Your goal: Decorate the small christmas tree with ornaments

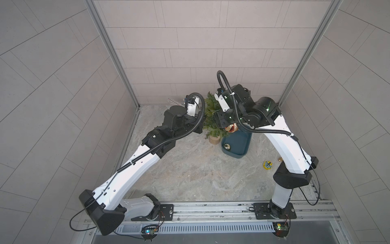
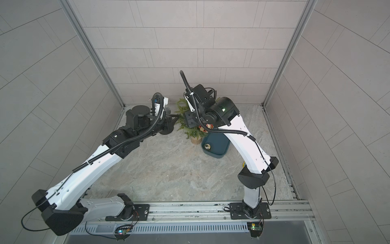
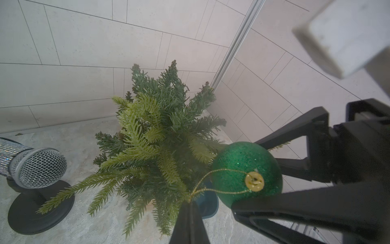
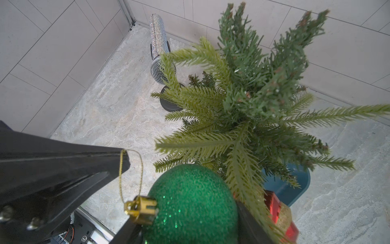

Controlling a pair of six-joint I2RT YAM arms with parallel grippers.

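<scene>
The small Christmas tree (image 3: 162,138) stands upright in a light pot (image 1: 214,139). Between the arms is a glittery green ball (image 3: 239,168) with a gold cap and thin gold loop. My right gripper is around the ball, a finger against each side. The loop (image 3: 221,179) runs slack to my left gripper, whose fingertips are shut on its end. Both grippers are close to the tree's branches, at its near side. A red and gold ornament (image 4: 284,219) shows low on the tree's right; whether it hangs or rests there I cannot tell.
A blue tray (image 1: 239,150) holding a gold ball (image 1: 227,146) stands right of the pot. A microphone on a round black stand (image 3: 40,183) is left of the tree. A yellow ornament (image 1: 267,164) and a small gold piece (image 1: 280,159) lie at the right. The front middle is clear.
</scene>
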